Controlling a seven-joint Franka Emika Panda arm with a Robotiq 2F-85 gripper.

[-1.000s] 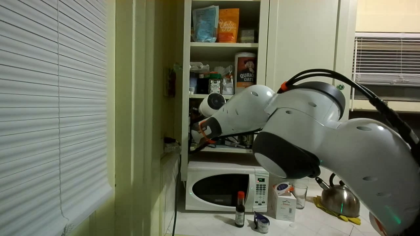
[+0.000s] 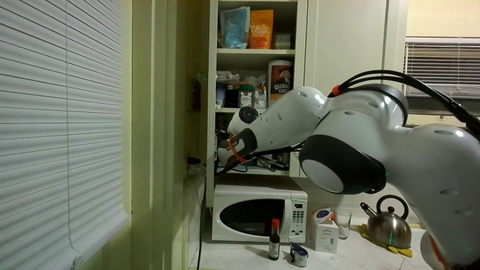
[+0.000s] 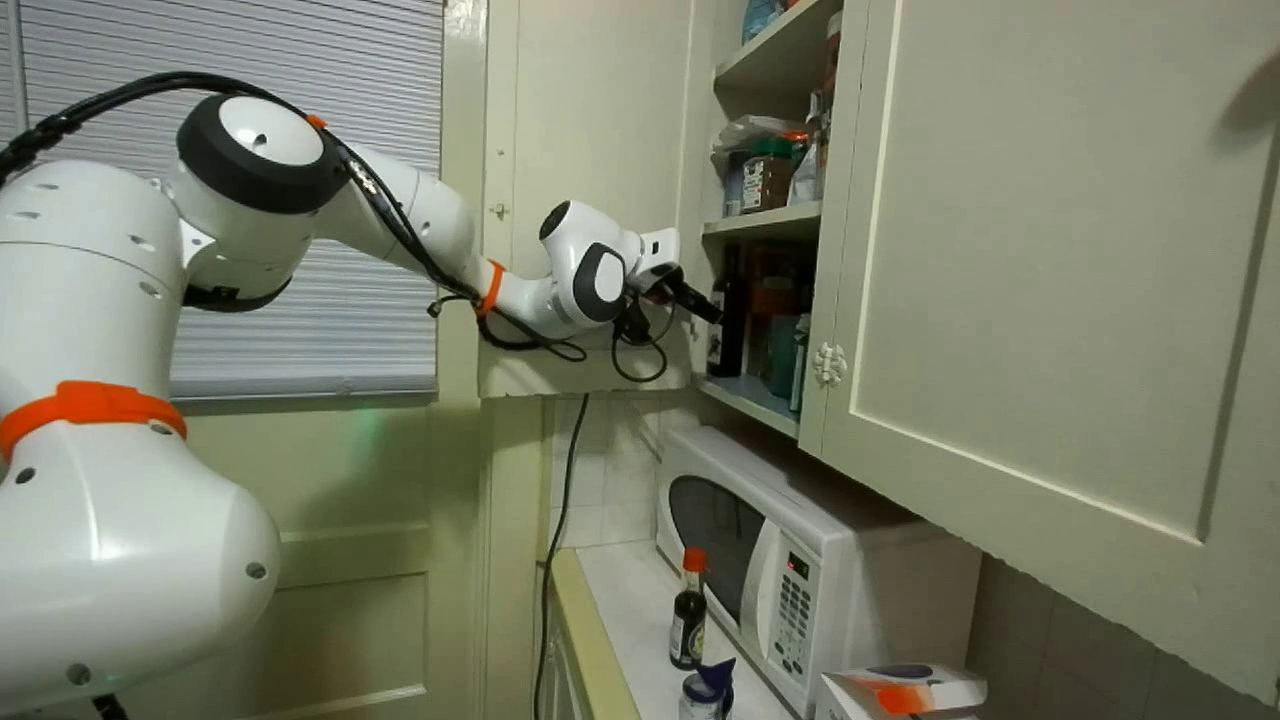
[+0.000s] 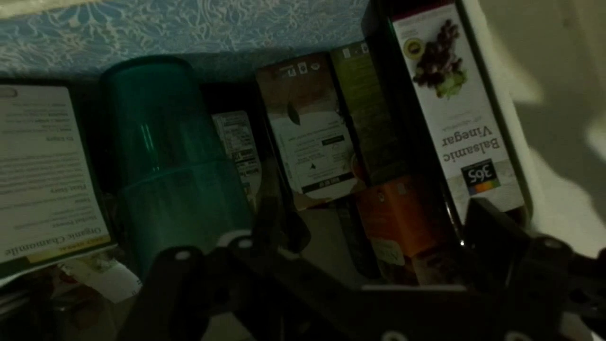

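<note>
In exterior view 2, my gripper (image 3: 699,302) reaches into the opening of the lower cabinet shelf, close to a dark bottle (image 3: 723,342). The wrist view is dim and shows the shelf upside down. There my gripper stands open, its fingers (image 4: 489,224) spread wide. The right finger overlaps the lower end of a balsamic vinegar bottle (image 4: 451,108) as seen here; whether they touch I cannot tell. Between the fingers' directions lie tea boxes (image 4: 312,133) and an orange container (image 4: 397,213). Nothing is visibly held. In exterior view 1 the forearm hides the gripper.
Stacked teal cups (image 4: 176,170) and a chamomile box (image 4: 42,165) share the shelf. The cabinet side wall (image 4: 568,142) is close beside the vinegar. Below are a microwave (image 2: 252,193), a red-capped bottle (image 2: 274,243) and a kettle (image 2: 389,227). An open cabinet door (image 3: 1044,264) flanks the shelf.
In exterior view 1 the elbow and upper arm have shifted up and to the right. The wrist end has barely moved, and the counter objects are unchanged.
</note>
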